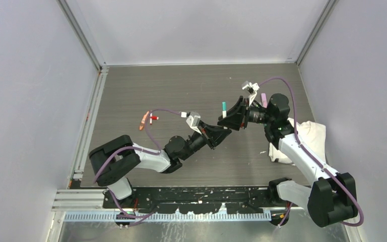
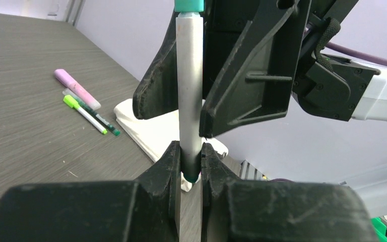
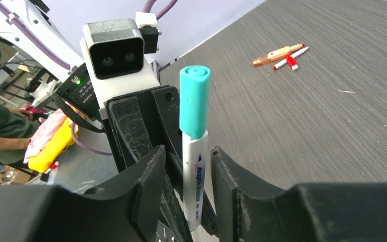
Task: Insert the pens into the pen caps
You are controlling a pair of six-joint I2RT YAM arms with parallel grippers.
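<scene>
My left gripper is shut on the lower end of a white pen that stands nearly upright. A teal cap covers the pen's top, meeting the white barrel. The right gripper has its fingers spread on either side of this pen, with a gap visible on the right side. Far left on the table, a white pen with a red end and a loose red cap lie close together. On the right lie a white pen with a light green cap and a dark green pen.
An orange marker lies by the red cap, and a pink marker by the green pens. A folded white cloth rests at the table's right edge. The table's middle and back are bare.
</scene>
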